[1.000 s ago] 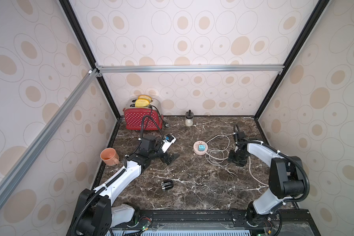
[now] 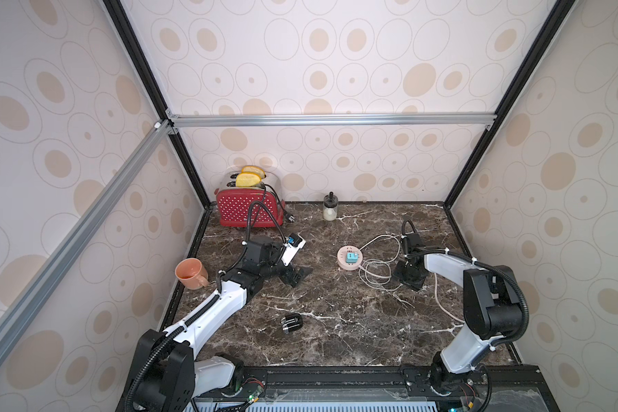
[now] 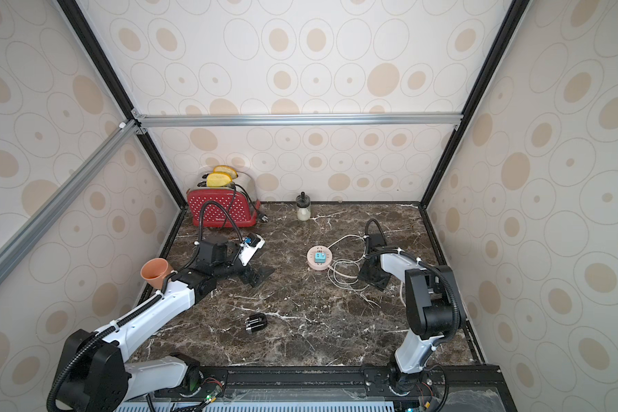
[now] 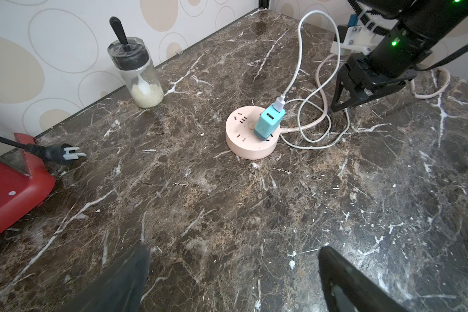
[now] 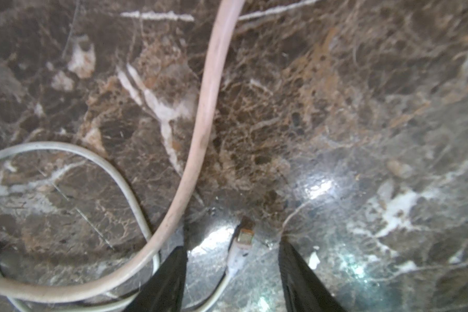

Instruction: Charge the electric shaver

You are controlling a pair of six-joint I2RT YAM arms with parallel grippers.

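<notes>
A small black shaver (image 2: 292,322) lies at the front of the table, left of the middle. The round pink power strip (image 4: 243,136) has a turquoise charger (image 4: 269,121) plugged in, and a white cable runs from the charger. That cable's free connector (image 5: 240,248) lies on the marble between the fingertips of my right gripper, in the right wrist view. The right gripper is open and low over the table, with nothing held. My left gripper is open and empty over bare marble, behind the shaver and left of the power strip.
A red toaster (image 2: 249,208) and a glass jar (image 2: 330,206) stand at the back. An orange mug (image 2: 191,273) is at the left edge. The strip's thick pink cord (image 5: 205,119) curves past the right gripper. The front middle of the table is clear.
My right gripper has shifted slightly left, its upper arm moving left too. The left arm, shaver and power strip look unmoved.
</notes>
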